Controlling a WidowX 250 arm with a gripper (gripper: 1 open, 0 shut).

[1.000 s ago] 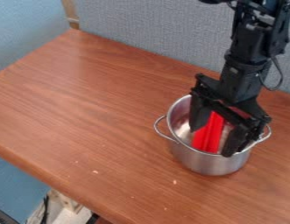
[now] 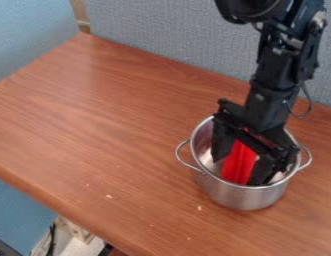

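A steel pot (image 2: 232, 194) with two side handles stands on the wooden table at the right. A red object (image 2: 239, 160) is inside it. My gripper (image 2: 245, 162) reaches down into the pot from above, open, its black fingers on either side of the red object. Whether the fingers touch it is hard to tell, and the fingers hide part of it.
The wooden table (image 2: 88, 120) is bare to the left and in front of the pot. A grey padded wall (image 2: 154, 35) stands behind it, and the table's left edge borders a blue area.
My gripper has moved lower into the pot, around the red object, more of which is now hidden. The pot looks nearly unmoved.
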